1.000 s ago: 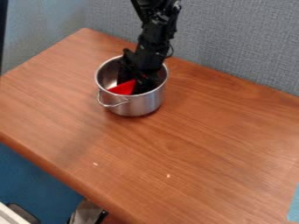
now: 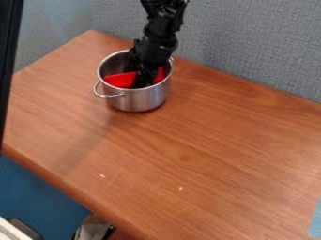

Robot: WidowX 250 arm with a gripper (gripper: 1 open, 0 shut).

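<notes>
A steel pot (image 2: 133,99) with a wire side handle stands on the wooden table near its back left. A red object (image 2: 122,81) lies inside it. My black gripper (image 2: 146,75) reaches down into the pot from above, beside the red object. Its fingertips are mostly hidden in the dark inside of the pot, so I cannot see what is between them.
The wooden table (image 2: 220,159) is bare to the right and in front of the pot. A grey fabric wall (image 2: 251,56) runs along the back. Blue floor shows beyond the left front edge.
The pot and my gripper have shifted a little to the left and back. The red object inside shows at a changed angle, with more of it visible on both sides of the gripper.
</notes>
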